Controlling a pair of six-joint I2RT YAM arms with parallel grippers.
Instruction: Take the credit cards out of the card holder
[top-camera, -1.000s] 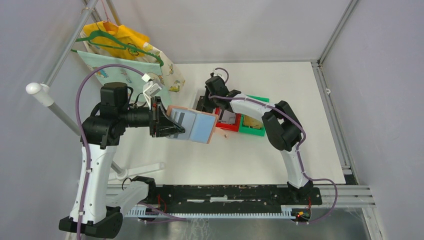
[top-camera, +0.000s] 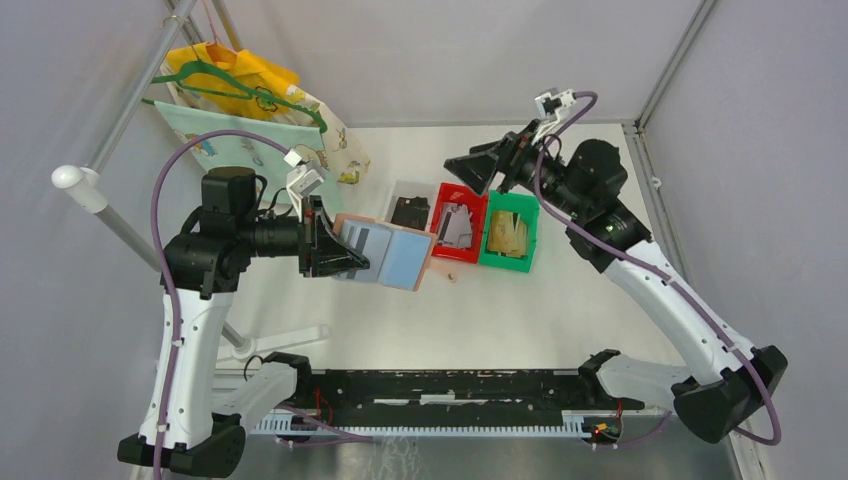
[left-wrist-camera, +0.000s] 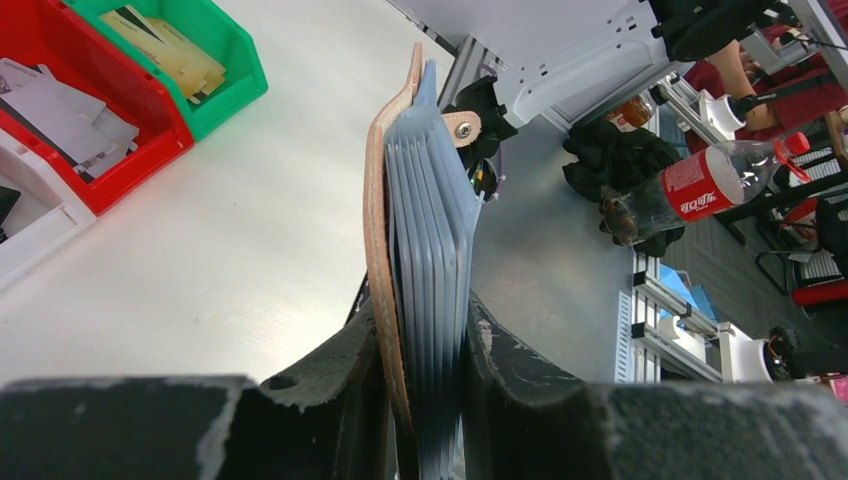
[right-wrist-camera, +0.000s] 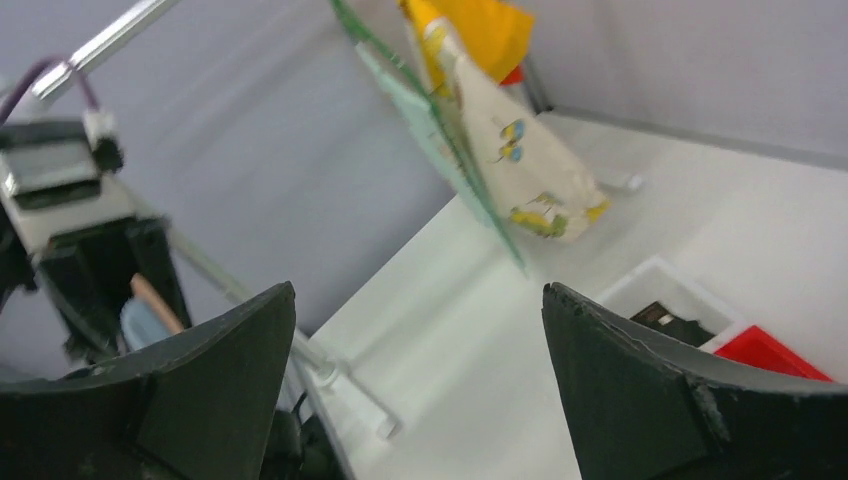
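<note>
My left gripper (top-camera: 350, 258) is shut on the card holder (top-camera: 384, 252), which has a tan-edged cover and bluish clear sleeves. Seen edge-on in the left wrist view, the holder (left-wrist-camera: 425, 220) stands upright between the fingers, its sleeves pressed together; whether any cards are inside cannot be told there. High over the back of the table, to the right of the holder, my right gripper (top-camera: 468, 172) is open and empty. Black cards (top-camera: 410, 212) lie in the white box (right-wrist-camera: 719, 318), grey cards (top-camera: 455, 228) in the red box (top-camera: 439, 221), and yellowish cards (top-camera: 507, 235) in the green box (top-camera: 530, 240).
The three boxes stand side by side at the back middle of the table. A green hanger (top-camera: 205, 72) with bright cloths hangs at the back left, near a metal pole (top-camera: 140, 88). The table's front (top-camera: 460, 325) and right side are largely clear.
My right arm has risen from above the white box and swung right, uncovering the boxes. The left arm and the card holder have stayed in place.
</note>
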